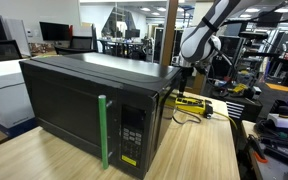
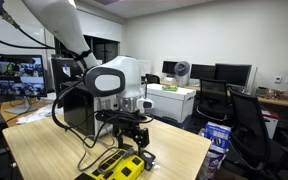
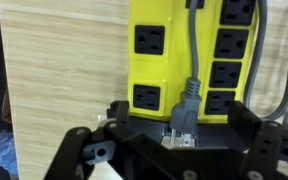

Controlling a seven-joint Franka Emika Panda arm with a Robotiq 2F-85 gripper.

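Observation:
A yellow power strip (image 3: 158, 70) with two rows of black sockets lies on the wooden table; in exterior view 2 the yellow strip (image 2: 129, 166) is near the front. A grey plug (image 3: 191, 101) sits at the strip's near end, its cord running up along the middle. My gripper is open above that end, a finger on either side of the plug with visible gaps. Nothing is held. Exterior view 1 shows the gripper (image 1: 188, 77) small and dark, over the strip (image 1: 192, 104) beyond the microwave.
A large black microwave (image 1: 84, 105) with a green handle takes up much of the table. Grey cable (image 3: 261, 60) loops to the right of the strip. Bare wood (image 3: 69, 70) lies to its left, with the table edge farther left.

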